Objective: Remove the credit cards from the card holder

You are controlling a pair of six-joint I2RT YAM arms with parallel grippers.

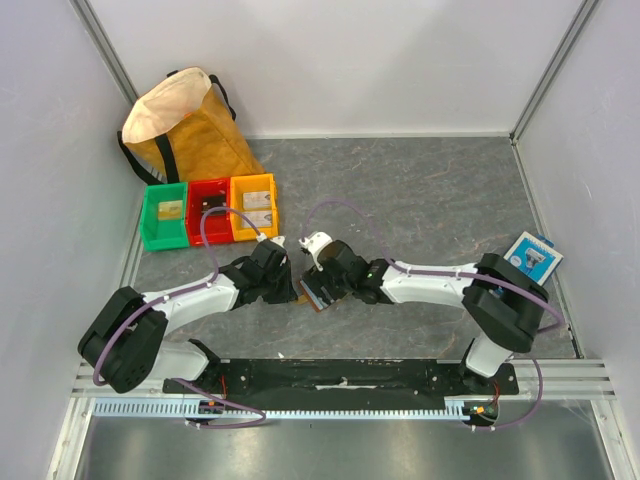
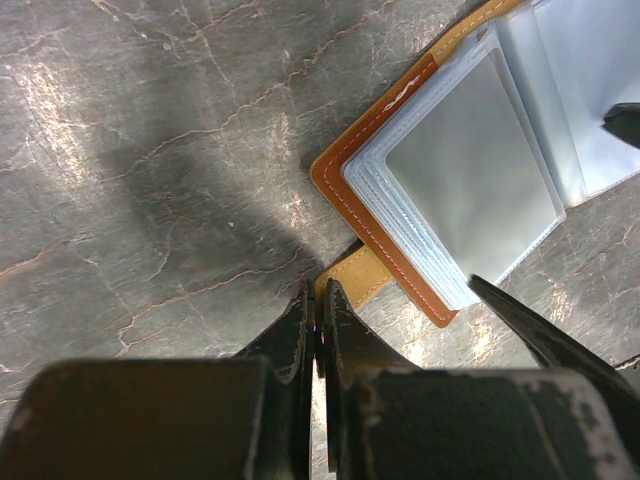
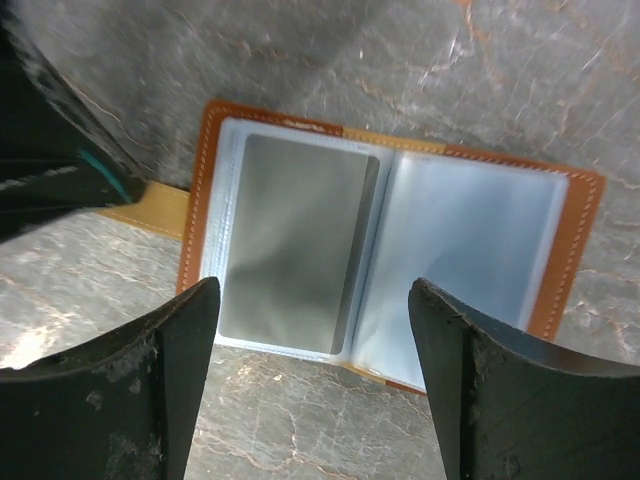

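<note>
The brown leather card holder [image 2: 376, 236] lies open on the floor with cards in clear sleeves [image 3: 295, 244]. My left gripper is shut on its tan strap [image 2: 362, 272] at the holder's left side. My right gripper is open, low over the holder, its fingers spread across the card section. In the top view both arms partly hide the holder.
Green [image 1: 163, 228], red [image 1: 208, 226] and yellow [image 1: 265, 225] bins stand at the upper left beside a yellow bag [image 1: 190, 130]. A blue-white object [image 1: 532, 257] lies at the far right. The grey surface behind the holder is clear.
</note>
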